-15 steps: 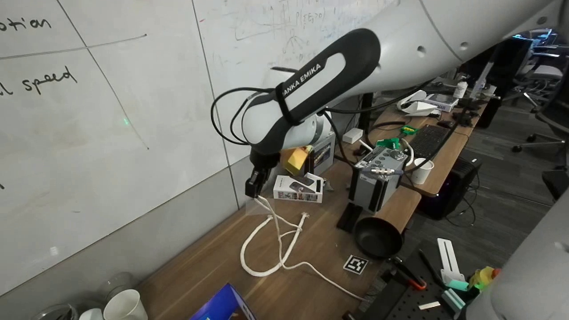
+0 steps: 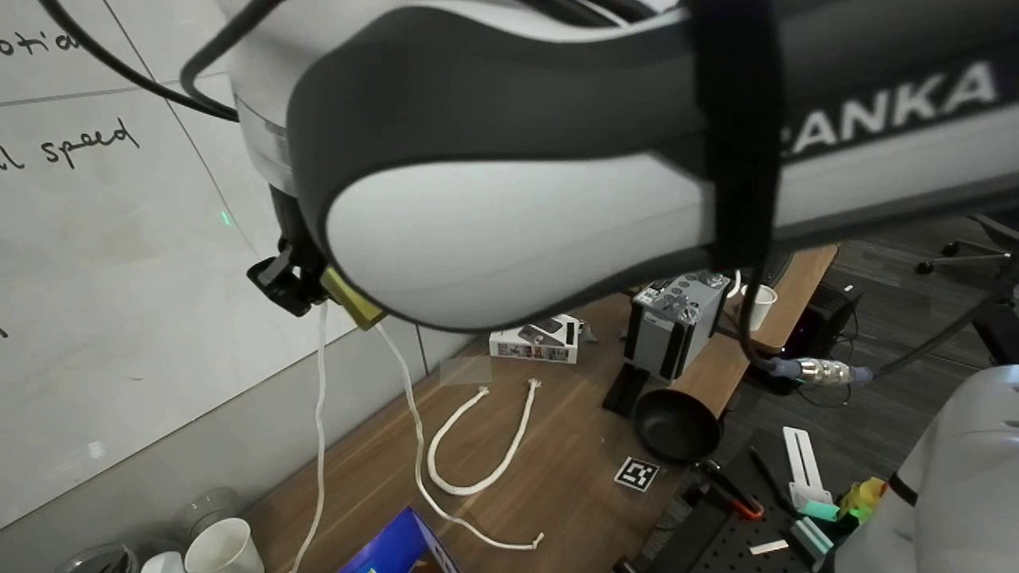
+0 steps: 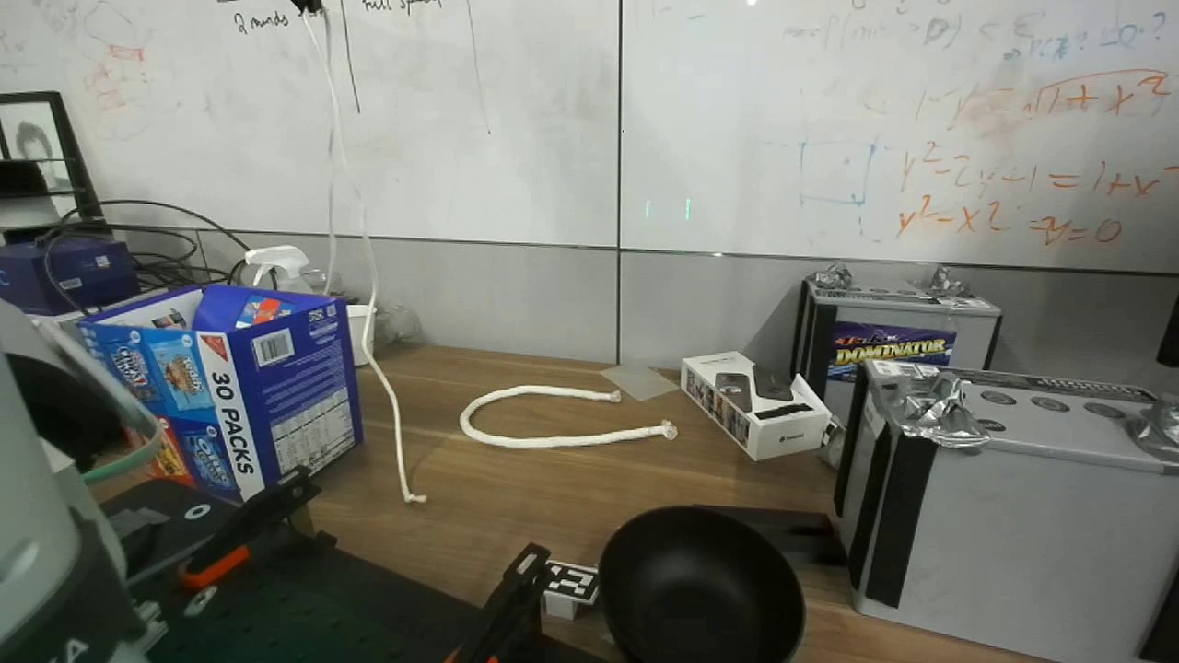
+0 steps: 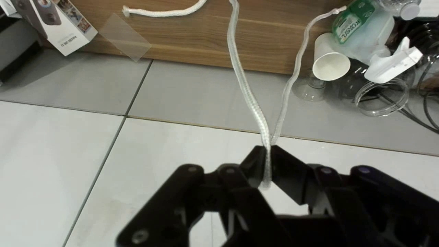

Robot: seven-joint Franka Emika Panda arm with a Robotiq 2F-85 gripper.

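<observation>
A thin white rope (image 4: 248, 91) is pinched between the fingertips of my gripper, which is shut on it. Both its lengths hang down from the fingers, high in front of the whiteboard. One end of this thin rope (image 3: 389, 398) rests on the table in exterior view 2; the other strand drops behind the blue snack box. A thicker white rope (image 3: 531, 441) lies on the table in a U shape, its open side to the right, apart from the hanging one. In exterior view 1 the gripper (image 2: 303, 294) is partly covered by the arm.
A blue snack box (image 3: 293, 387) stands at the left, with a white cup (image 4: 331, 66) and a spray bottle (image 4: 362, 28) behind it. A black pan (image 3: 702, 586), a white phone box (image 3: 757, 403) and grey cases (image 3: 1028, 530) occupy the right. Bare table surrounds the U-shaped rope.
My gripper has risen and moved left and toward exterior view 1, carrying the thin rope. That rope no longer crosses the thicker one, whose right end has shifted slightly.
</observation>
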